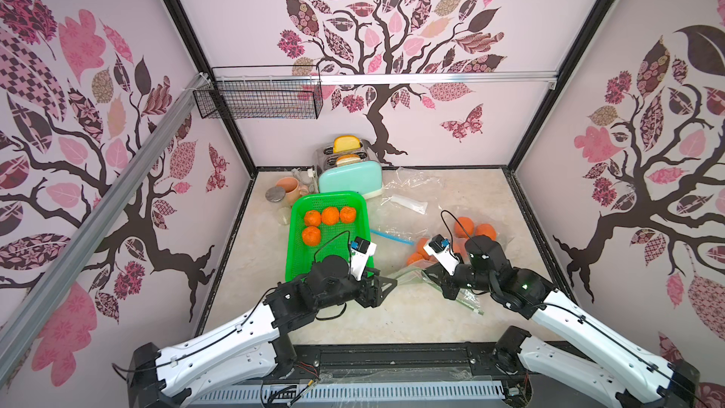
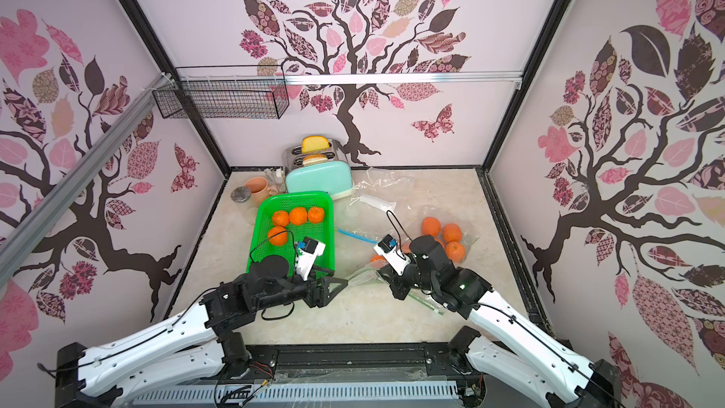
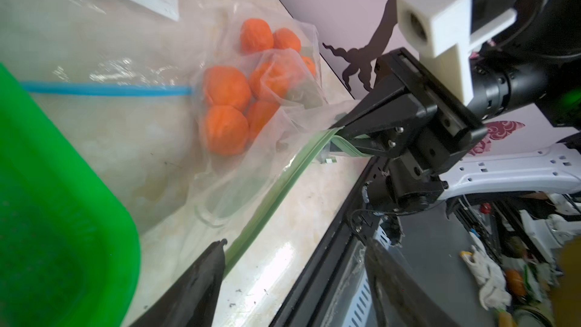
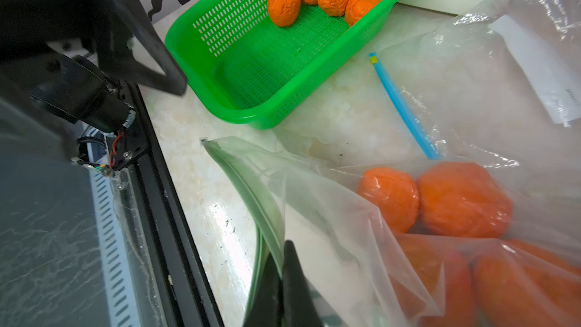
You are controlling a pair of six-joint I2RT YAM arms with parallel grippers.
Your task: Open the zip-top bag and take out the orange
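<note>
In the right wrist view a clear bag holds several oranges. My right gripper is shut on the bag's green zip strip, part way along it, and that edge stands raised off the table. The strip's far corner hangs free toward my left gripper. My left gripper is part open, with the strip's end passing close by one of its fingers. Part of the strip below the right fingertips is hidden.
A green basket with several oranges stands at the left. Another clear bag with a blue slider strip lies behind. A toaster stands at the back. The table's front is bare.
</note>
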